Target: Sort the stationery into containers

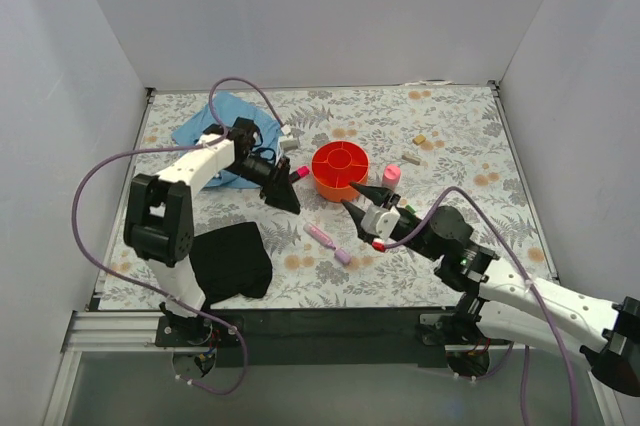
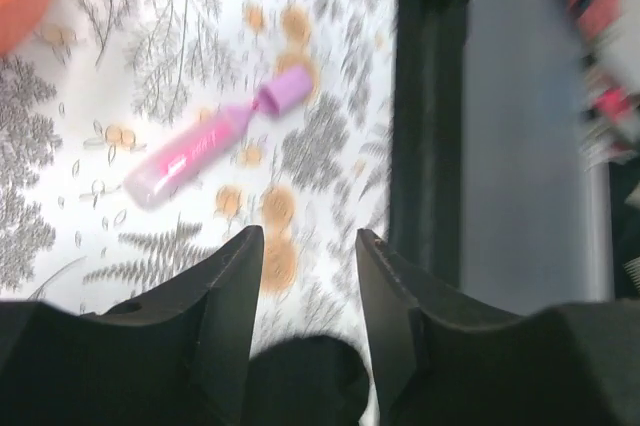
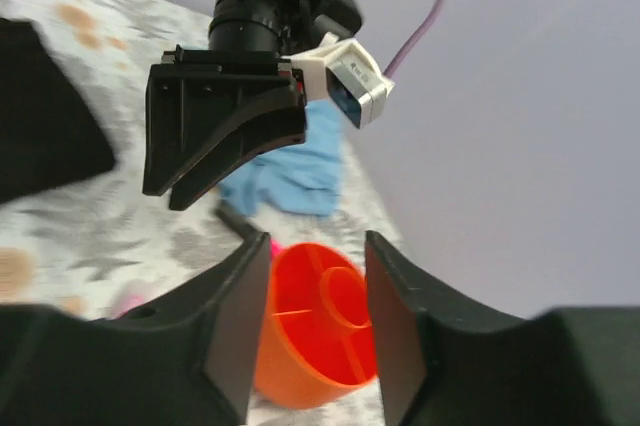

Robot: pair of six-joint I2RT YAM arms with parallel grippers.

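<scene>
On the floral mat lies a pink tube with a lilac end (image 1: pixel 327 244), below the orange divided container (image 1: pixel 340 168); it shows clearly in the left wrist view (image 2: pixel 195 151). My left gripper (image 1: pixel 284 194) is left of the container, open and empty. To the container's lower right, my right gripper (image 1: pixel 348 194) also stands open, nothing between its fingers. A dark marker with a bright pink cap (image 1: pixel 299 174) rests beside the container, partly hidden by the left gripper. A pink bottle (image 1: pixel 391 177) stands right of the container.
Toward the back right lie a yellow block (image 1: pixel 419 139) and a grey one (image 1: pixel 411 158). A blue cloth (image 1: pixel 225 116) is spread at back left, a black cloth (image 1: pixel 232 261) at front left. The right arm covers items at front right. The back right mat is mostly clear.
</scene>
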